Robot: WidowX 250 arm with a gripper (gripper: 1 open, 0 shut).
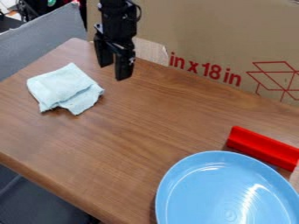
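Observation:
The black gripper (114, 58) hangs over the back left of the wooden table, open, with nothing seen between its fingers. Below it to the left lies a folded pale blue cloth (65, 86), apart from the gripper. A light blue plate (225, 197) sits at the front right, and a long red bar (263, 147) lies just behind it.
A large cardboard sheet (228, 39) with red print stands along the back. A grey padded surface (35, 44) borders the table on the left. The middle of the table (152, 127) is clear.

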